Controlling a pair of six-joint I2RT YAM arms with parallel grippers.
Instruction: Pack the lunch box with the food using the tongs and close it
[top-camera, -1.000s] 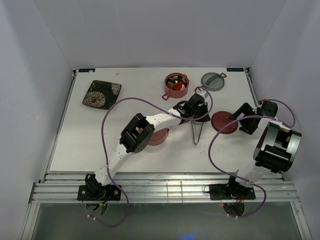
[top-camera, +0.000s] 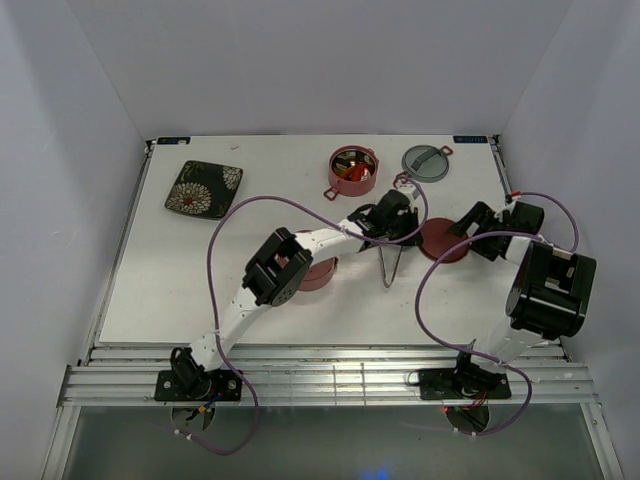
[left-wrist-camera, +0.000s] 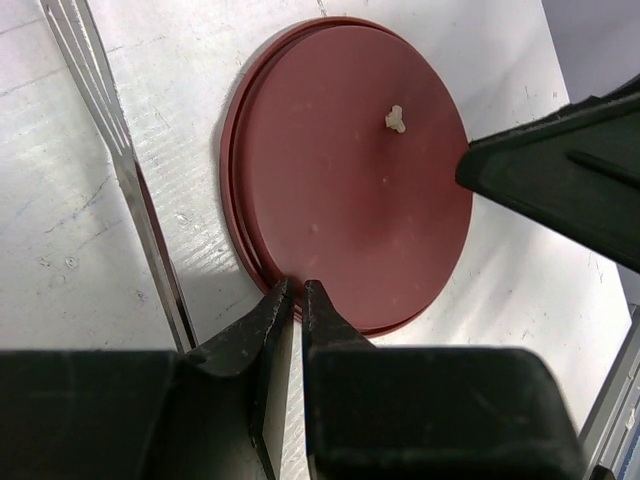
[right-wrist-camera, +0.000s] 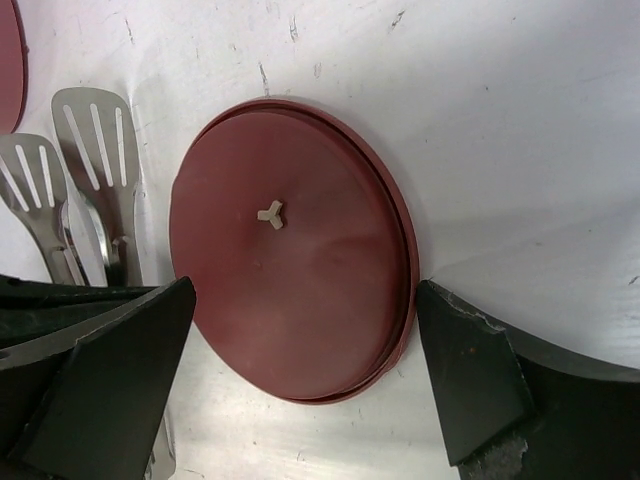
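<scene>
A maroon round lid or plate stack (top-camera: 443, 240) lies flat at the right of the table, with a small pale piece on top in both wrist views. My left gripper is at its near left edge, fingertips close together at the rim; whether anything is between them is unclear. My right gripper stands open at the other side, one finger touching the rim. Metal slotted tongs (left-wrist-camera: 140, 210) lie beside the stack, partly under the left arm in the top view. A red pot with food (top-camera: 352, 183) stands behind.
A grey lid (top-camera: 425, 167) lies at the back right. A dark floral tray (top-camera: 205, 189) is at the back left. A second red container (top-camera: 315, 276) is partly under the left arm. The left half of the table is mostly clear.
Over the last second my right gripper moved slightly left onto the stack, which shifted a little left. My left gripper moved slightly.
</scene>
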